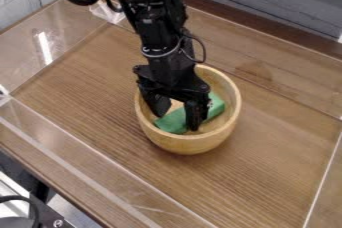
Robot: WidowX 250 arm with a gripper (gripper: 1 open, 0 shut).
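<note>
A round tan bowl (194, 142) sits in the middle of the wooden table, with a green elongated object (171, 122) lying inside it. My black gripper (178, 115) is down inside the bowl, over the green object and hiding part of it. Its fingertips are dark and overlap the object, so I cannot tell whether they are touching or holding it.
The wooden tabletop (267, 182) is clear to the left and right of the bowl. A pale wall runs along the top right edge. A black cable lies at the lower left.
</note>
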